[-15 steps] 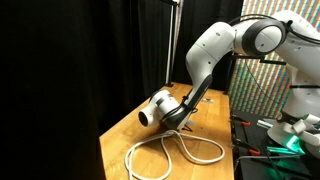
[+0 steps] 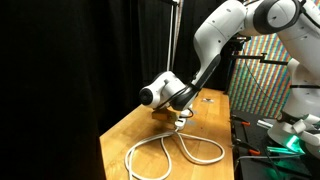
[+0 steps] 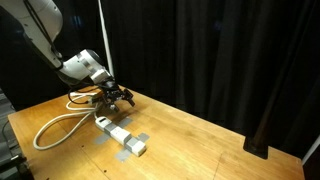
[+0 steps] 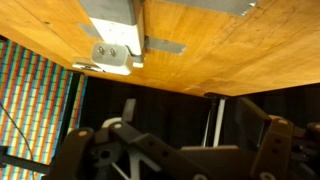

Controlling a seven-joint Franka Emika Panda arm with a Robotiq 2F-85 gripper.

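Observation:
A white power strip point(image 3: 120, 135) lies flat on the wooden table. One end of the strip point(image 4: 116, 30) shows at the top of the wrist view, with a pale rounded end piece point(image 4: 110, 57). From it a white cord point(image 2: 135, 160) loops over the table. Above the table, near the strip's cord end, hangs my gripper point(image 3: 113, 96). Its dark fingers point(image 4: 268, 138) stand wide apart in the wrist view, with nothing held between them. In exterior view 1 the arm partly hides the strip.
Grey tape patches point(image 3: 142, 137) mark the table near the strip. Black curtains point(image 3: 205, 60) hang behind. The table's right part point(image 3: 230, 150) is bare in exterior view 2. The wrist view also shows the table edge and a striped colourful cloth point(image 4: 35, 95).
My arm's wrist and gripper have risen from their lower place over the table and shifted slightly right in exterior view 1. The cord looks unmoved.

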